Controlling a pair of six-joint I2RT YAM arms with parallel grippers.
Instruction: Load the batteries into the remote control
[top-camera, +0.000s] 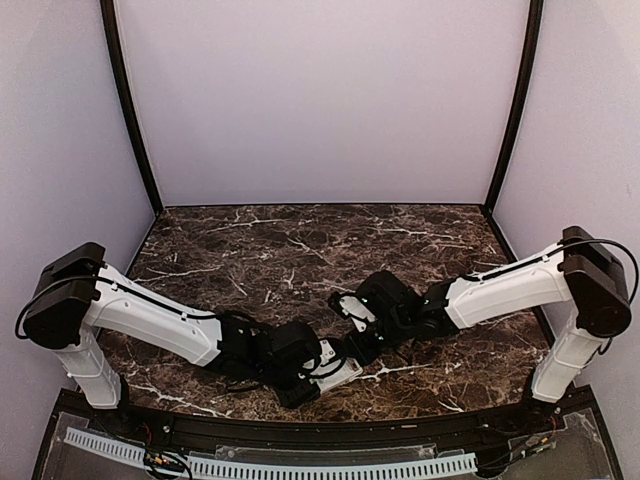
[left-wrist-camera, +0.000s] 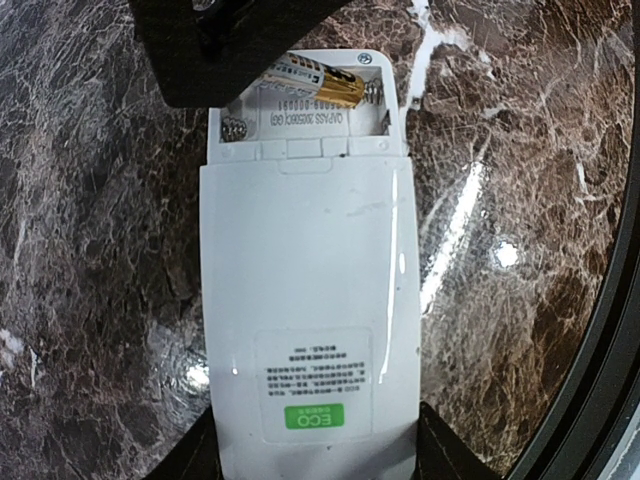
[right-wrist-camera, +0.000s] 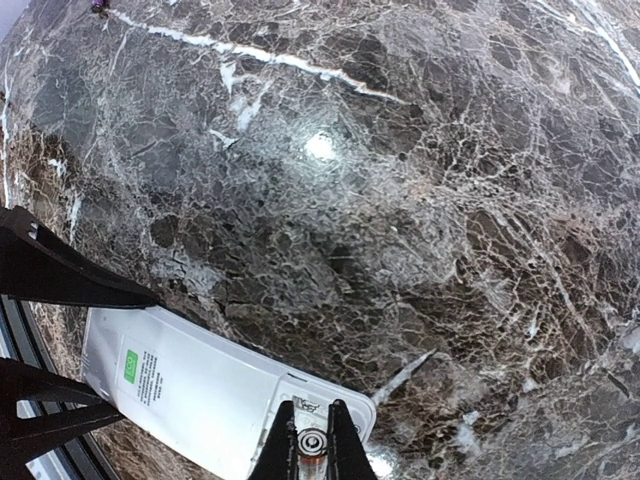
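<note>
The white remote control (left-wrist-camera: 310, 250) lies back side up on the dark marble table, with its body between the fingers of my left gripper. At its far end the battery compartment (left-wrist-camera: 300, 130) is uncovered, with a metal spring at each side. A gold-and-white battery (left-wrist-camera: 335, 85) slants over it, its gold end by the right-hand spring. My right gripper is shut on the battery's other part; the battery's end face (right-wrist-camera: 312, 440) shows between its fingers. The right gripper's dark fingers hide that part in the left wrist view.
Both arms meet closely over the remote near the table's front edge. Behind them the marble table (top-camera: 320, 240) is bare. A dark front rail (top-camera: 300, 432) runs along the near side.
</note>
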